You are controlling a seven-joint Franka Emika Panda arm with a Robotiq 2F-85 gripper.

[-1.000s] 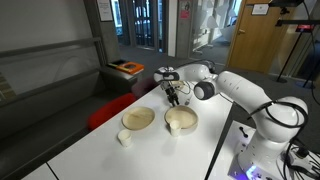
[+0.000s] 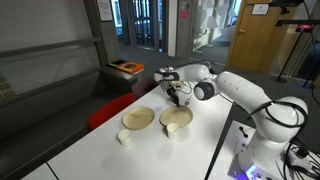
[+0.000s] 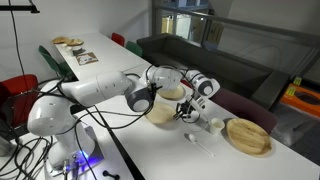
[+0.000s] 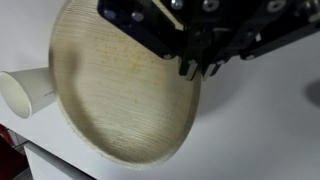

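A round light-wood plate (image 4: pixel 125 85) fills much of the wrist view. At its right rim my gripper is shut, with its fingertips overlapping the edge; the contact itself is partly hidden by the dark fingers. In exterior view 1 the same plate (image 2: pixel 178 118) lies below my gripper (image 2: pixel 180 102), its far rim right at the fingertips. A white cup (image 2: pixel 173 131) stands at the plate's near edge. Left of the plate in the wrist view is a white cup (image 4: pixel 25 92), lying sideways in that picture.
A second wooden plate (image 2: pixel 139 117) and another white cup (image 2: pixel 126 138) are on the white table (image 2: pixel 110 158) to the left. The near part of the tabletop looks clear. Behind it stand a red chair (image 2: pixel 109 108) and a dark sofa (image 2: pixel 50 105).
Seen from exterior view 1, the plate under my gripper has shifted slightly left, and the cup at its near edge sits a little lower and left. The arm has moved only slightly.
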